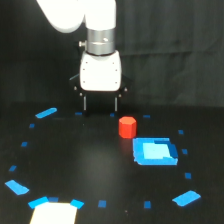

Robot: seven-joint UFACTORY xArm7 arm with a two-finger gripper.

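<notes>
A small red block (127, 128) with flat, faceted sides stands on the dark table, slightly right of the middle. Just to its right and nearer the camera lies a blue-edged square tray or frame (167, 161) with a pale centre. My gripper (101, 103) hangs from the arm behind and to the left of the red block, its thin fingers spread wide. Nothing shows between them, and the block appears clear of the gripper.
Blue tape strips (187, 198) and several small blue squares mark the black tabletop. At the front left edge is a pale, bright patch or object (53, 214), cut off by the frame. The table's left and middle are otherwise free.
</notes>
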